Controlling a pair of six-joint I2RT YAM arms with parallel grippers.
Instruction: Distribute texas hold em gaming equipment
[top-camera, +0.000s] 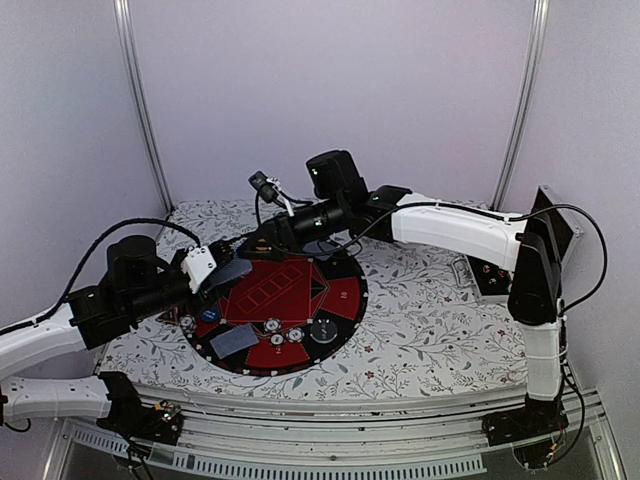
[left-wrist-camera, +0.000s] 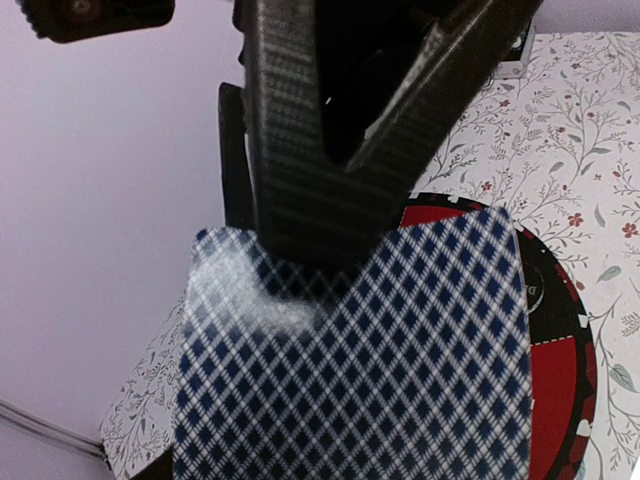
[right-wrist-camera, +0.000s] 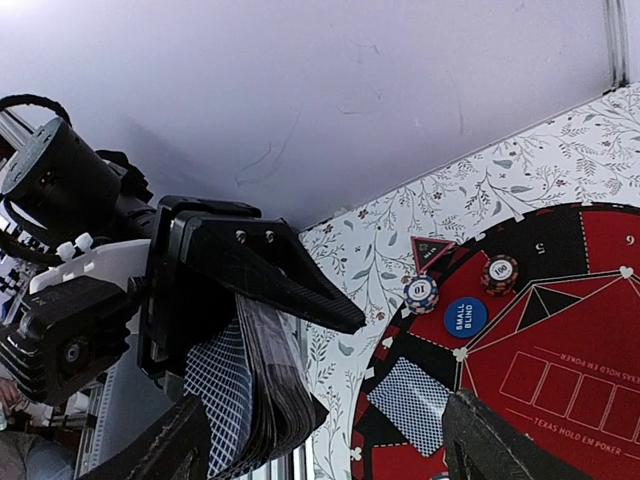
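A deck of blue-and-white patterned cards (left-wrist-camera: 360, 390) is held up by my left gripper (top-camera: 225, 262), which is shut on it above the mat's left side. Its patterned back fills the lower left wrist view. My right gripper is beside the deck with its fingers apart; one dark finger (left-wrist-camera: 310, 200) overlaps the deck's upper edge in the left wrist view. Whether it touches cannot be told. On the round red and black mat (top-camera: 350, 290) lie blue cards (top-camera: 235, 340), chips (top-camera: 273, 325), a dark round button (top-camera: 323, 330) and the blue small blind button (right-wrist-camera: 465, 317).
At the right stands an open case (top-camera: 490, 280) with chips inside, partly behind the right arm. My right arm crosses over the back of the mat. The patterned tabletop (top-camera: 430, 340) is otherwise clear right of the mat.
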